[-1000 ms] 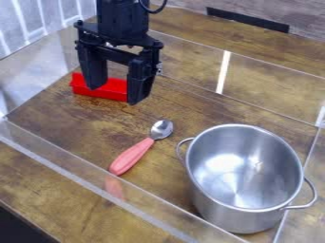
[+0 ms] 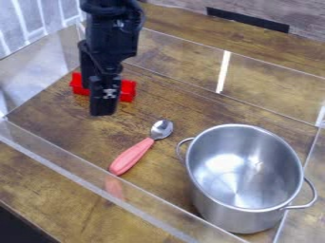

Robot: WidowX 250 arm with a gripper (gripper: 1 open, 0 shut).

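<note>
My black gripper (image 2: 105, 95) hangs in the upper left of the camera view, open, above the wooden table and in front of a red block (image 2: 124, 88), which it partly hides. A spoon with a pink handle (image 2: 132, 155) lies at the centre, below and right of the gripper. A steel pot (image 2: 248, 176) with two side handles stands at the lower right.
A clear plastic barrier runs along the front and sides of the work area. The wooden table (image 2: 203, 100) is otherwise bare in the middle and toward the back right.
The gripper has turned about its vertical axis, so its fingers now appear one behind the other. The spoon and pot have not moved.
</note>
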